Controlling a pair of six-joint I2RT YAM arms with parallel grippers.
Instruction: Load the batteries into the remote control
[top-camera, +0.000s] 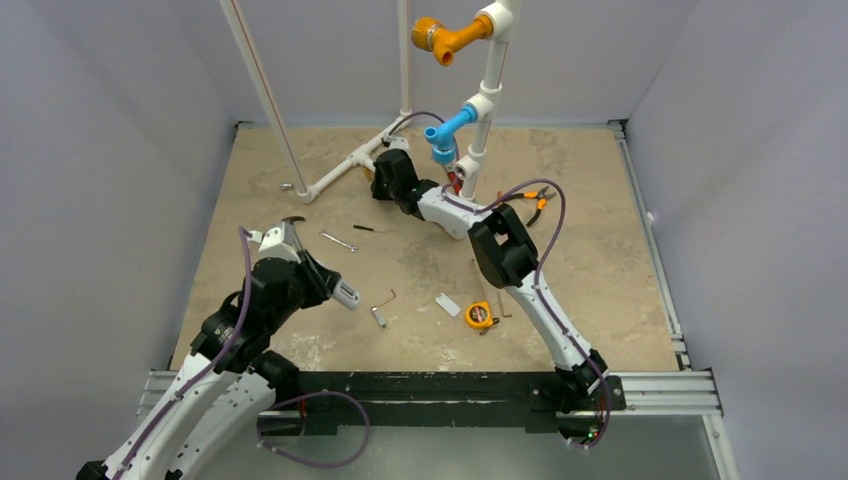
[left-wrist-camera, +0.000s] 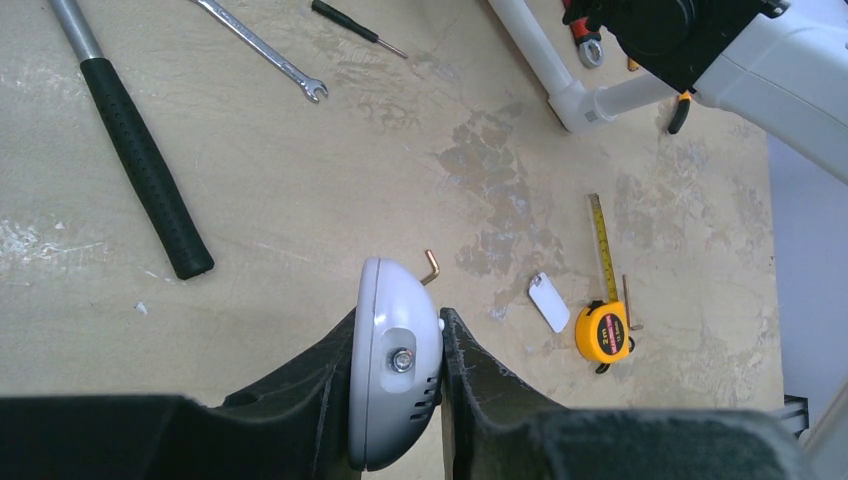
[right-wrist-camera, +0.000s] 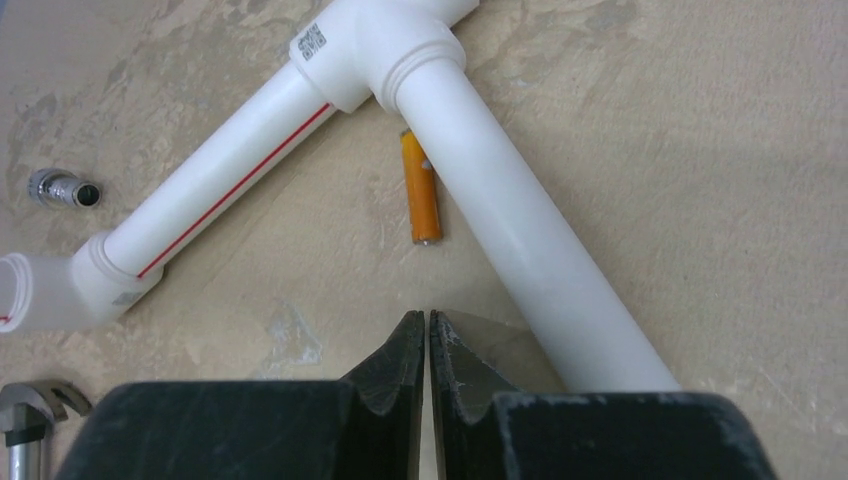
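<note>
A light grey remote control (left-wrist-camera: 395, 365) is gripped between the fingers of my left gripper, its rounded end facing the wrist camera. In the top view the remote (top-camera: 346, 294) hangs above the left part of the board. One orange battery (right-wrist-camera: 421, 200) lies on the board, tucked against the white pipe near its joint. My right gripper is shut on the near side of that battery, apart from it, and nothing shows between its fingertips. A small white plate, perhaps the battery cover (left-wrist-camera: 549, 302), lies flat on the board.
White pipes (right-wrist-camera: 530, 210) frame the space around the battery. A hammer (left-wrist-camera: 145, 165), a wrench (left-wrist-camera: 265, 50), a screwdriver (left-wrist-camera: 350, 25), a bent hex key (left-wrist-camera: 431, 266) and a yellow tape measure (left-wrist-camera: 602, 332) lie scattered. Pliers (top-camera: 541, 200) are at the back right; the board's right side is clear.
</note>
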